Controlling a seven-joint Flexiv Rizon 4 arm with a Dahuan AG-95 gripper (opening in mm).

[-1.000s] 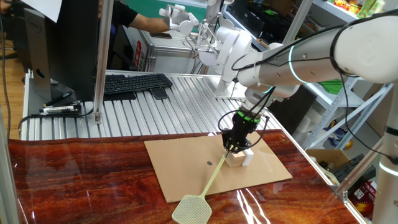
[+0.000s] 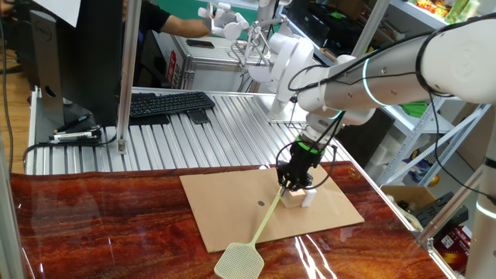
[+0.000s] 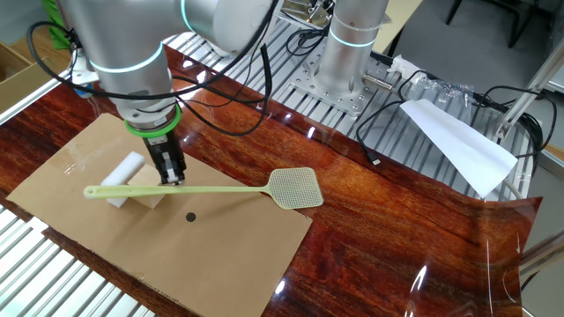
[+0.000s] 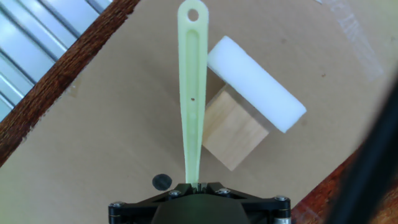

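Note:
A pale yellow-green fly swatter (image 3: 295, 187) has its handle (image 4: 193, 93) at the closed fingertips of my gripper, which is shut on nothing near the handle's narrow part. From there the handle's holed end reaches over a wooden block (image 4: 233, 127) and a white block (image 4: 258, 84) in the wrist view. The swatter's mesh head (image 2: 239, 262) extends past the cardboard's edge, over the dark wood table. Some part of the swatter rests on a surface.
A cardboard sheet (image 3: 220, 246) lies under the blocks, with a small dark disc (image 3: 191, 217) on it. The glossy wooden table (image 2: 101, 225) is bare to the left in exterior view 1. A keyboard (image 2: 172, 104) sits on the slatted metal surface behind.
My gripper and its cables have shifted very slightly. The swatter and both blocks look almost unchanged in place.

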